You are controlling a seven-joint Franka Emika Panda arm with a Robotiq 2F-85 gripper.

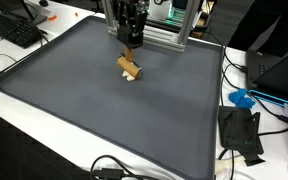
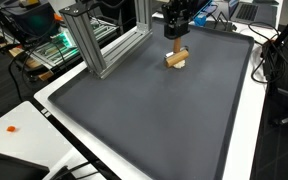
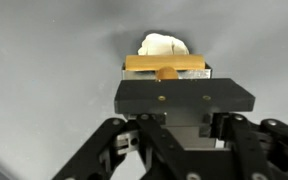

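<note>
A wooden mallet-like tool has a tan cylindrical head and a short orange-brown handle rising toward my gripper. The gripper points down directly over the tool, and the handle's upper end is lost among its dark parts. Whether the fingers press on the handle cannot be made out. A small white lump lies on the mat at the head's edge, partly covered by the head in both exterior views. From the wrist, the head appears as a light wooden bar, with the handle's round section in front of it.
The dark grey mat is largely bare around the tool. A silver metal-framed structure stands beside its far part. A keyboard, a blue object and a black device with cables lie off the mat.
</note>
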